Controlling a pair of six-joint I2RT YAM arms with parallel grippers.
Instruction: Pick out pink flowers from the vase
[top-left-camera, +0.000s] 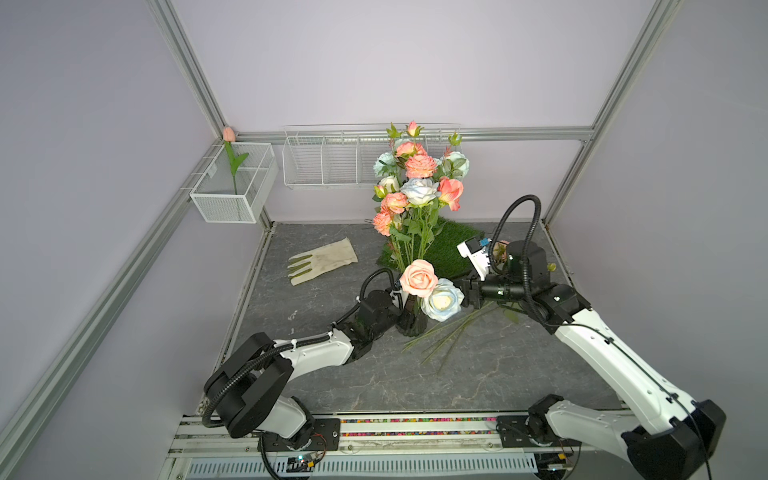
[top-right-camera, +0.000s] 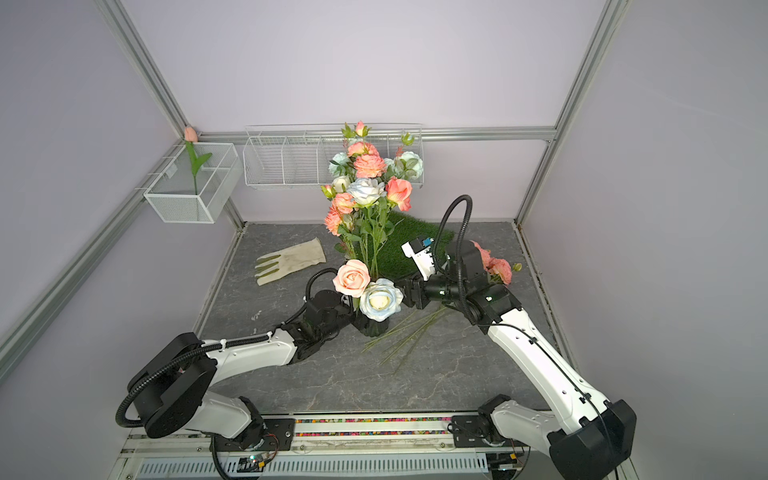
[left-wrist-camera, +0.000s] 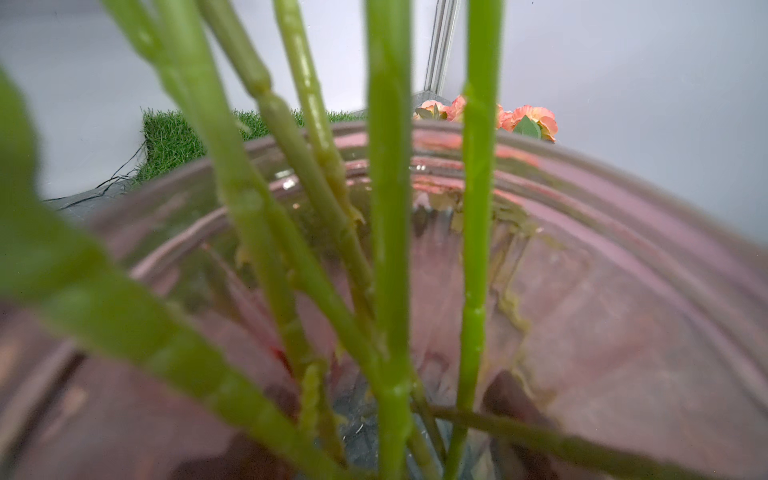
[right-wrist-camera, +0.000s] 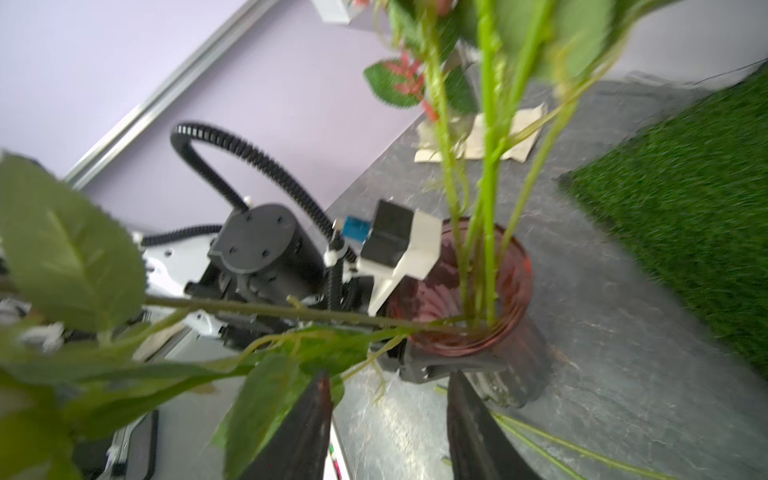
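Note:
The pinkish glass vase (right-wrist-camera: 520, 352) stands upright on the table with several stems in it. My left gripper (top-left-camera: 405, 309) is shut on it at its left side. Coral-pink flowers (top-left-camera: 421, 166) and pale blue-white ones (top-left-camera: 419, 191) crowd the top of the bouquet. Lower, over the vase mouth, hang a peach-pink rose (top-left-camera: 418, 277) and a pale blue rose (top-left-camera: 442, 300). My right gripper stands open just right of the pale blue rose. In the right wrist view a near-horizontal stem (right-wrist-camera: 304, 312) passes above its fingers, not between them.
Loose stems (top-right-camera: 408, 336) lie right of the vase, their coral blooms (top-right-camera: 496, 264) partly behind my right arm. Green turf mat (right-wrist-camera: 696, 216) lies behind the vase, and a glove (top-left-camera: 322, 260) at left. A wall basket (top-left-camera: 232, 188) holds a tulip. The front table is clear.

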